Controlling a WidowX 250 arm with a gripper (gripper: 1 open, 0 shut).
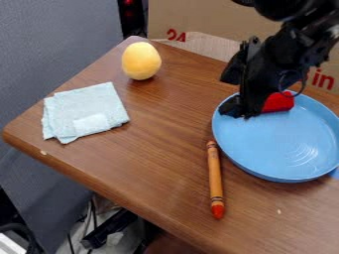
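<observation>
The black gripper (244, 95) reaches down over the back left of the blue plate (276, 152). A red object (279, 102) lies at the back of the plate, partly behind the gripper; whether the fingers hold it is hidden. An orange crayon (215, 181) with a red tip lies on the wooden table beside the plate's left side.
A yellow round object (141, 61) stands at the back left of the table (139, 169). A folded pale cloth (83, 112) lies near the left edge. A cardboard box (199, 18) stands behind. The table's middle is clear.
</observation>
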